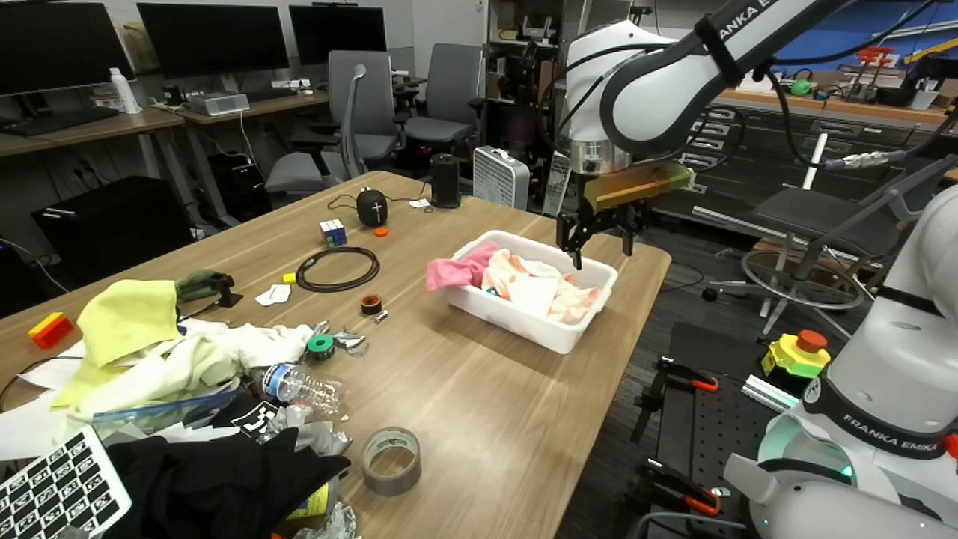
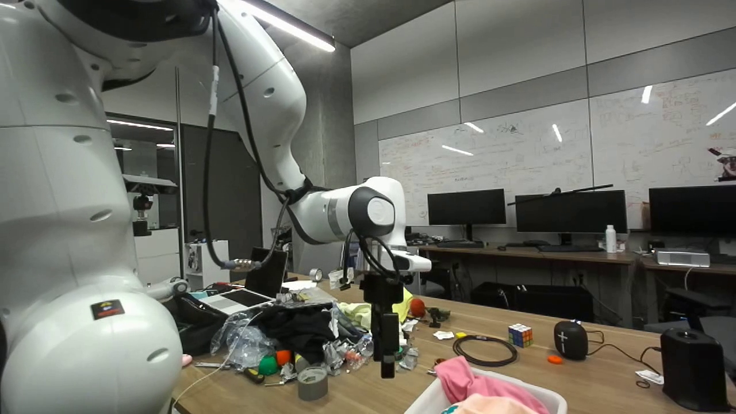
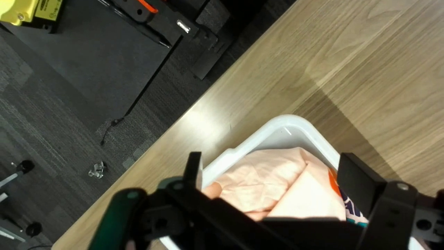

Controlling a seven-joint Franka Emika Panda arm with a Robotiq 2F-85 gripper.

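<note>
A white plastic bin (image 1: 528, 327) stands near the far right end of the wooden table. In it lie a pale peach patterned cloth (image 1: 531, 282) and a pink cloth (image 1: 458, 269), the pink one draped over the bin's left rim. My gripper (image 1: 602, 253) hangs by the bin's far right side, fingers down. The wrist view has its two fingers wide apart, the gripper open, with the peach cloth (image 3: 266, 179) and a bin corner visible below. Nothing appears held between them. In exterior view 2 the bin (image 2: 431, 400) is cut off by the lower edge.
Clutter fills the table's near left: a yellow cloth (image 1: 130, 316), a black cloth (image 1: 224, 480), a plastic bottle (image 1: 305, 386) and a tape roll (image 1: 391, 460). A cable coil (image 1: 337, 269), a Rubik's cube (image 1: 333, 233) and a speaker (image 1: 372, 207) lie farther back. Bare table surrounds the bin.
</note>
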